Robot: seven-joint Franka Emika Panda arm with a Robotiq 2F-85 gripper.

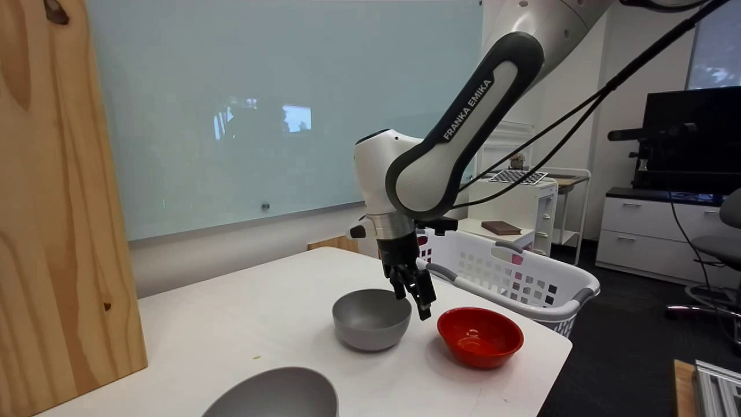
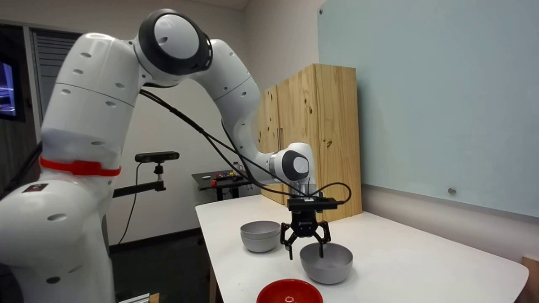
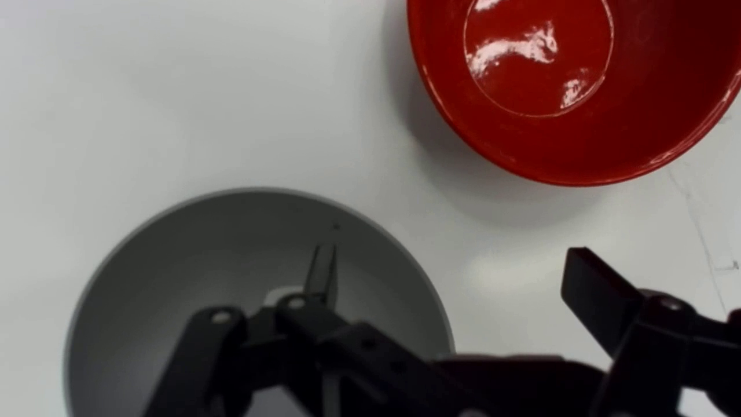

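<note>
My gripper (image 2: 305, 254) is open, its two fingers spread wide with nothing held between them. Below it sits a grey bowl (image 1: 369, 321), upright and empty as far as shows. In the wrist view one finger (image 3: 323, 271) appears over the inside of this grey bowl (image 3: 208, 257), while the other finger (image 3: 598, 299) is outside, above the white table. The bowl's near rim lies between the two. A shiny red bowl (image 1: 479, 338) stands apart from the grey one, nearer the table's edge; it is empty. Whether a fingertip touches the grey bowl cannot be told.
Another grey bowl, seemingly stacked in two (image 2: 260, 236), stands farther along the white table (image 2: 429, 267). A wooden cabinet (image 2: 339, 136) rises at one end. A white laundry basket (image 1: 514, 278) is beyond the table edge. Much of the tabletop by the glass board is clear.
</note>
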